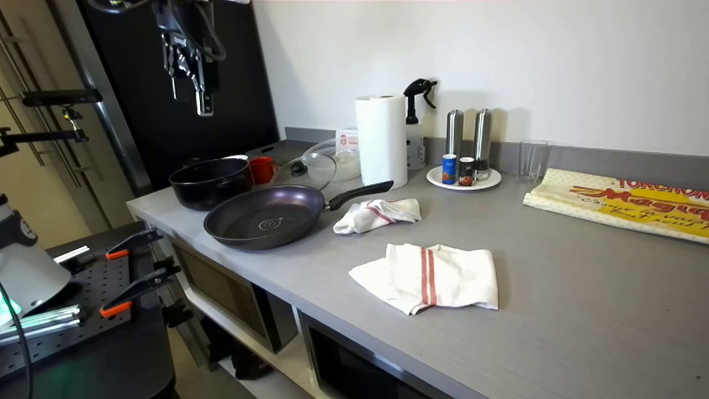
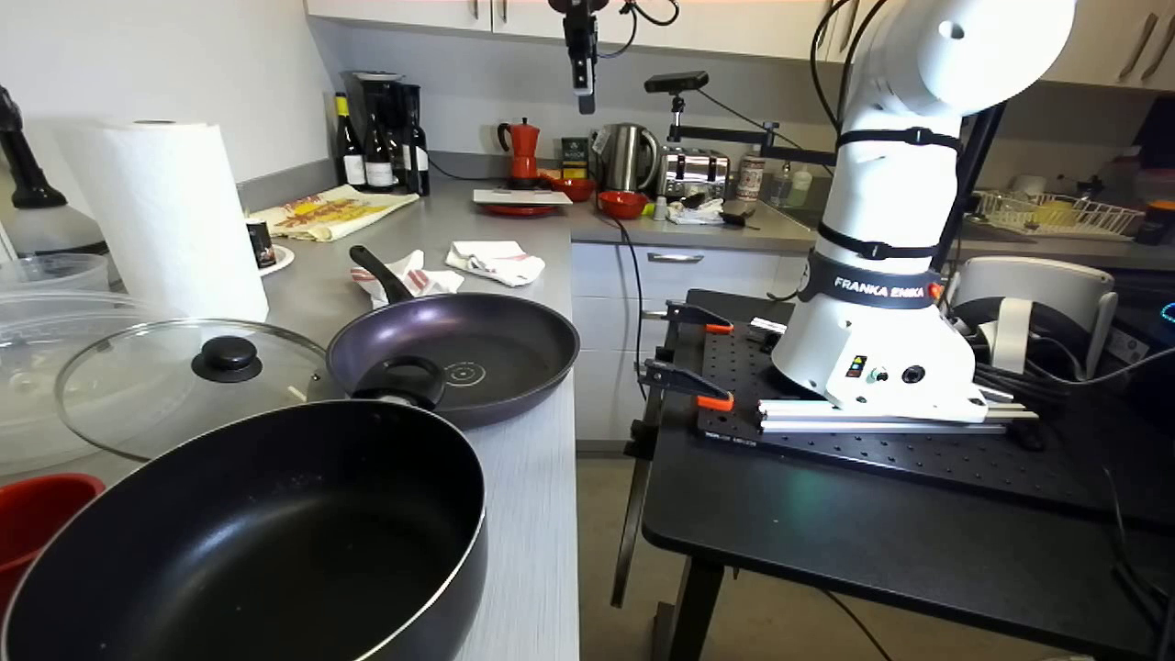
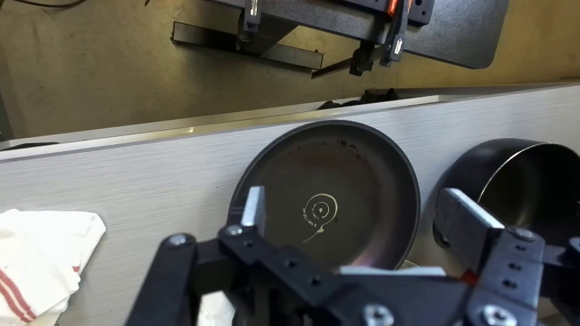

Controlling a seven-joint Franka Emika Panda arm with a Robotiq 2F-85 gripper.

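My gripper (image 1: pixel 191 100) hangs high above the counter, its fingers wide apart and nothing between them. In the wrist view its fingers (image 3: pixel 253 209) show over a dark frying pan (image 3: pixel 326 190), far below them. The pan lies on the counter near its front edge, with its black handle (image 1: pixel 362 194) pointing toward the paper towels. A folded white towel with red stripes (image 1: pixel 432 276) lies flat on the counter, and a smaller crumpled one (image 1: pixel 379 215) is beside the pan handle. Past the pan stands a deep black pot (image 2: pixel 275 551), empty as far as it shows.
A glass lid (image 2: pixel 209 380) leans behind the pan, near a red bowl (image 2: pixel 39 512). Paper towels (image 1: pixel 382 141), a spray bottle (image 1: pixel 415 143) and a white plate (image 1: pixel 458 185) with shakers line the wall. The counter's right front is clear.
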